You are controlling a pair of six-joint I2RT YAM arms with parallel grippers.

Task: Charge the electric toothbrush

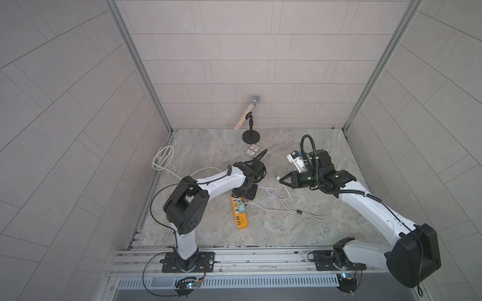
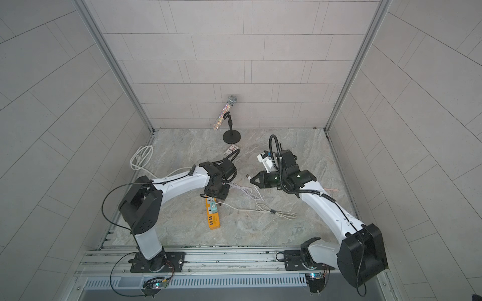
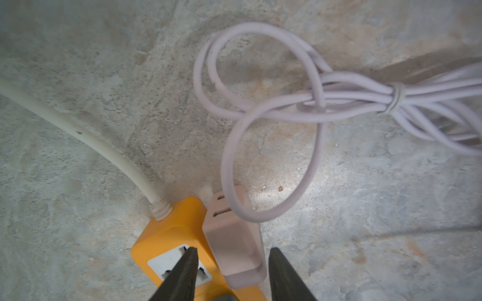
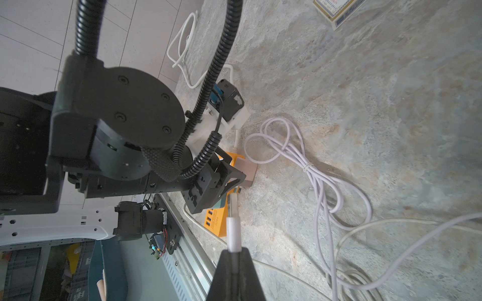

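Observation:
In the left wrist view a pink charger block (image 3: pixel 233 240) leans against the orange power strip (image 3: pixel 188 215), which has an empty white socket showing. My left gripper is open above it, one finger on each side of the block in view; whether they touch it cannot be told. My right gripper is shut on a white USB plug (image 4: pixel 233 233), metal end pointing away. A lilac cable (image 4: pixel 321 195) lies bundled on the table. A teal adapter (image 1: pixel 241 207) sits in the strip. No toothbrush is visible.
A microphone on a black stand (image 1: pixel 251 136) is at the back, with a small box (image 1: pixel 252 150) in front. A white cable (image 1: pixel 306 214) with a black tie lies front right. Another white coil (image 1: pixel 163 158) is at far left. The back right of the table is clear.

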